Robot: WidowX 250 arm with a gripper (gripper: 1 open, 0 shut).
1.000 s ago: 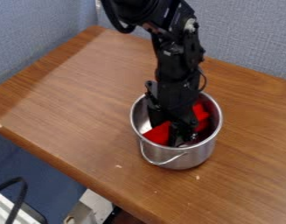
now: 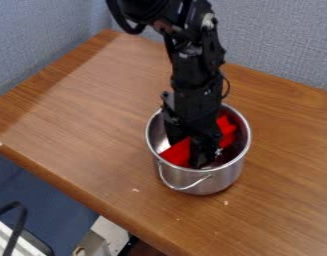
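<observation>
A steel pot (image 2: 195, 182) with a wire handle stands on the wooden table (image 2: 79, 120). Inside it are red objects (image 2: 175, 153), partly covered by the black arm. My gripper (image 2: 199, 143) reaches down into the pot among them; its fingertips are mostly hidden, and I cannot make out what is between them.
The table is bare to the left, behind and to the right of the pot. Its near left edge drops to a blue surface, with white and metal items (image 2: 11, 240) below. Grey padded walls stand at the back.
The arm has shifted a little to the left over the pot. The pot looks nearly unmoved.
</observation>
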